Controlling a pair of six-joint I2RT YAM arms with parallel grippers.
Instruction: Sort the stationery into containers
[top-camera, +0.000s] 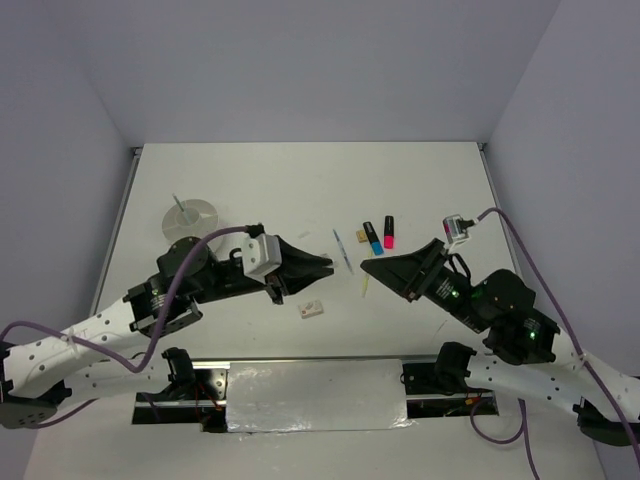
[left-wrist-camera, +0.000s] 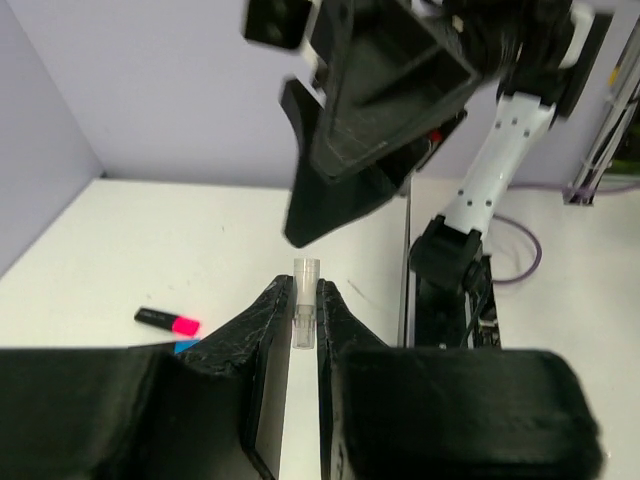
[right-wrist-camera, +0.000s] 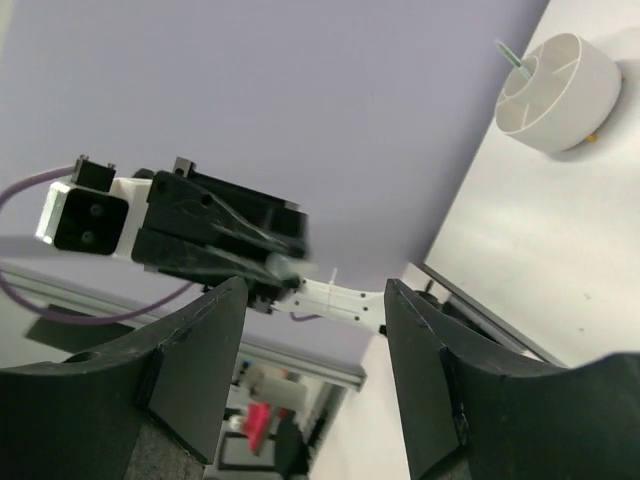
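Observation:
In the left wrist view my left gripper is shut on an upright white cylindrical piece (left-wrist-camera: 306, 278); in the top view it (top-camera: 325, 265) is over the table's middle. My right gripper (top-camera: 375, 270) stands part open just to the right, apart from it, with nothing visible between its fingers. Beside them lie a blue-ended marker (top-camera: 372, 235), a pink-ended marker (top-camera: 388, 230), a small yellow block (top-camera: 362, 236), a blue pen (top-camera: 341, 247), a yellow item (top-camera: 365, 286) and a pale eraser-like block (top-camera: 311, 309).
A white round divided container (top-camera: 190, 225) with a stick in it stands at the left of the table (top-camera: 250, 170). The back of the table is clear; the side walls bound the space.

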